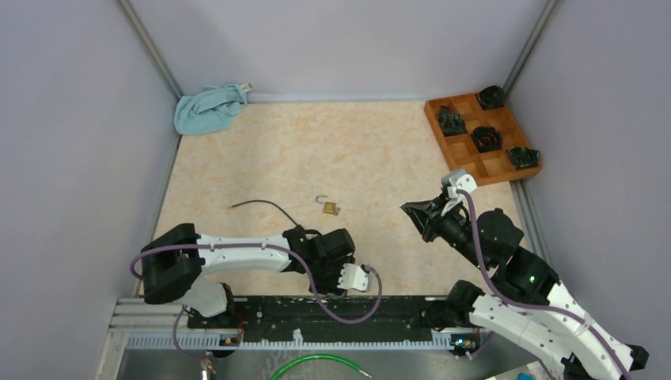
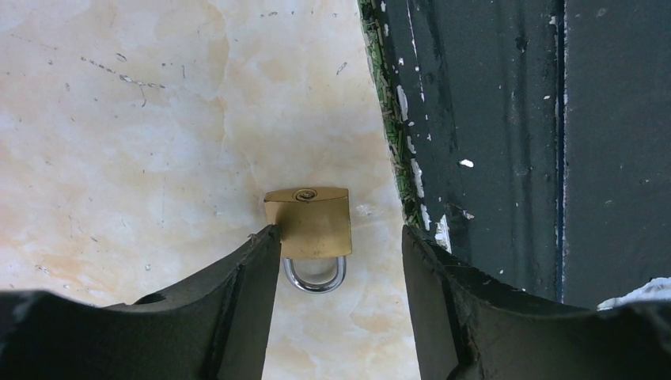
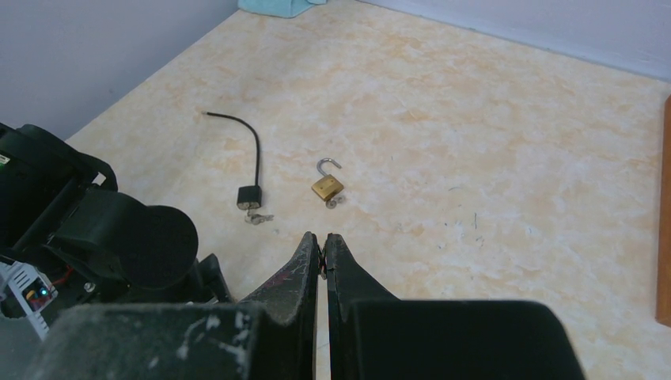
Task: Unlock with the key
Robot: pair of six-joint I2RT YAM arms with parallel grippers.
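A brass padlock (image 2: 316, 228), its shackle down in the body, lies on the tabletop in the left wrist view, keyhole end facing away from the fingers. My left gripper is open over it, the left fingertip overlapping the padlock's edge and the right one well clear. From above, the left arm hides this padlock. A second brass padlock (image 3: 327, 187) has its shackle raised, with keys (image 3: 335, 203) at its body. A black cable lock (image 3: 249, 197) lies to its left with its own keys (image 3: 258, 218). My right gripper is shut above the table, nothing recognisable between its fingers.
A wooden compartment tray (image 1: 467, 155) with dark bundles stands at the back right. A blue cloth (image 1: 207, 111) lies at the back left. The table's dark front edge (image 2: 483, 158) runs close beside the left gripper. The table's middle and back are mostly bare.
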